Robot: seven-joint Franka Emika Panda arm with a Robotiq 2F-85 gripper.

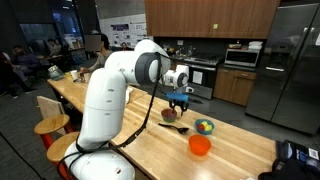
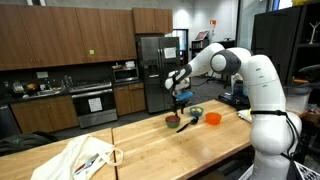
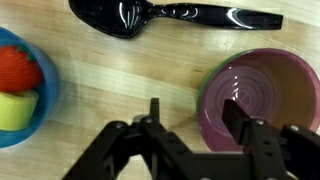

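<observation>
A bowl (image 3: 218,132), pink inside with a greenish outer side, fills the right part of the wrist view. My gripper points down over its near-left rim, the fingers part open. One fingertip (image 3: 155,112) appears outside the rim and the other lies over the bowl's inside; a stretch of bare table and the rim show between them. Whether either finger touches the bowl cannot be told. In exterior view 1 the same bowl (image 1: 169,116) stands on the wooden table just beneath the gripper (image 1: 180,104).
A black spoon (image 3: 215,15) lies beside the bowl. The blue bowl (image 3: 45,112) holds a red piece (image 3: 18,70) and a yellow-green piece (image 3: 15,110). An orange bowl (image 1: 199,145) stands nearer the front. Bare table (image 1: 240,150) stretches to the right in exterior view 1.
</observation>
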